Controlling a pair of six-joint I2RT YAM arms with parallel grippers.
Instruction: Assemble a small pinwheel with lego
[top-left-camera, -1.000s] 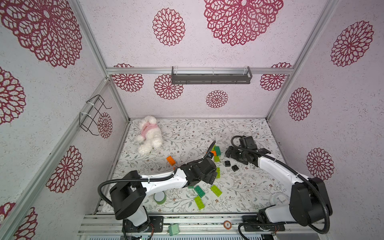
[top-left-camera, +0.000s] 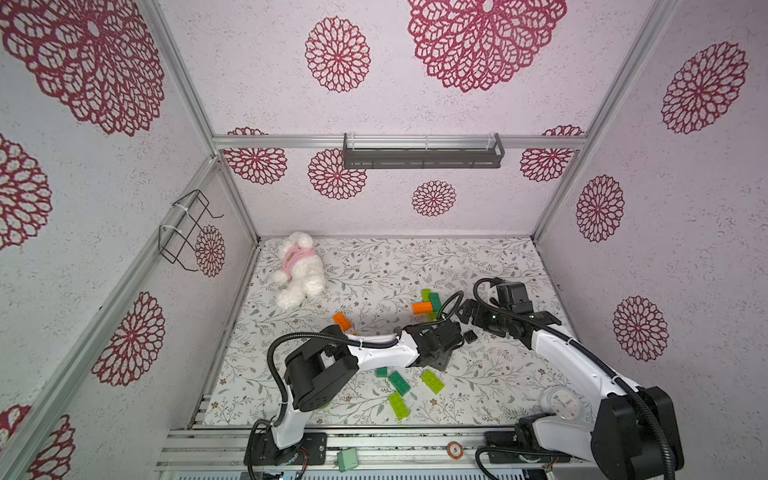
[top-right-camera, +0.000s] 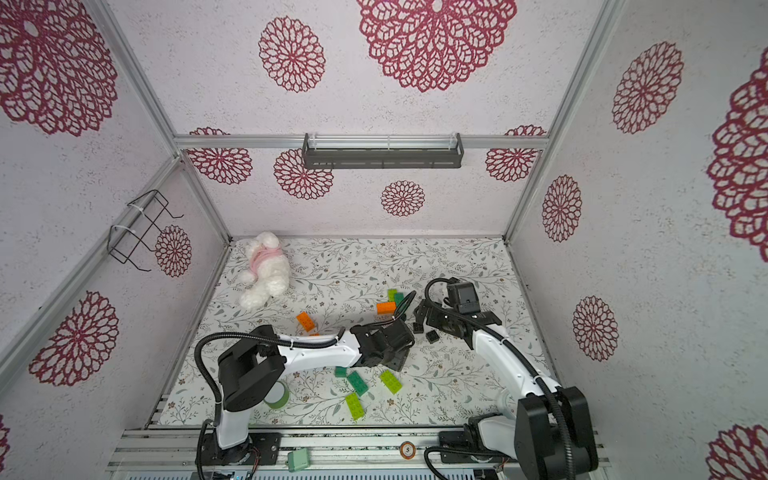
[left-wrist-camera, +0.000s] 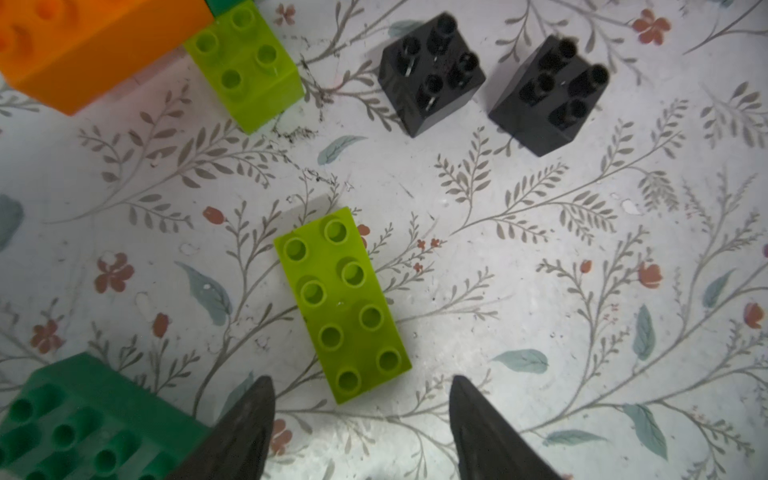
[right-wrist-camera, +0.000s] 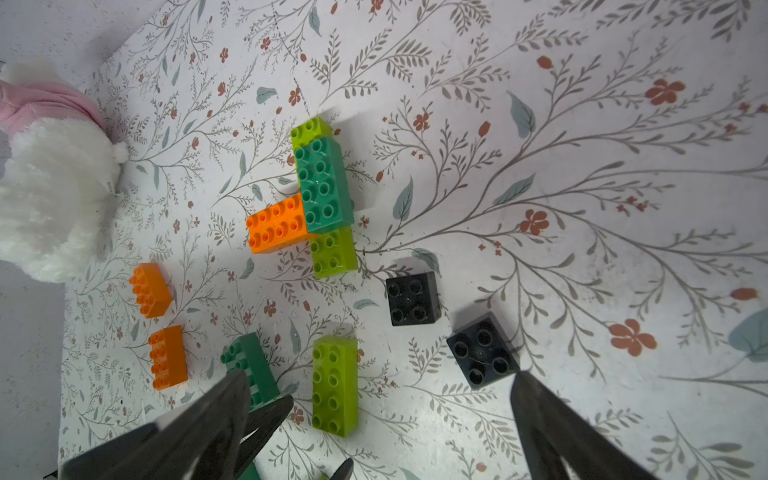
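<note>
My left gripper hangs open, fingers apart with nothing between, just short of a lime eight-stud brick (left-wrist-camera: 344, 304) lying on the table. Two black four-stud bricks (right-wrist-camera: 412, 300) sit beside it. A stacked group of a teal brick (right-wrist-camera: 324, 184), lime bricks (right-wrist-camera: 333, 254) and an orange brick (right-wrist-camera: 272, 225) stands behind them. My right gripper is open above the table, to the right of that stack. Loose green (top-left-camera: 398, 382), lime (top-left-camera: 398, 405) and orange bricks (top-left-camera: 342, 321) lie around.
A white plush toy (top-left-camera: 300, 284) lies at the back left. A round tape roll (top-right-camera: 277, 394) is at the front left. The right rear of the table (top-left-camera: 496, 256) is clear.
My left gripper has moved right over the middle bricks. The right arm has risen and shifted slightly right and to the front.
</note>
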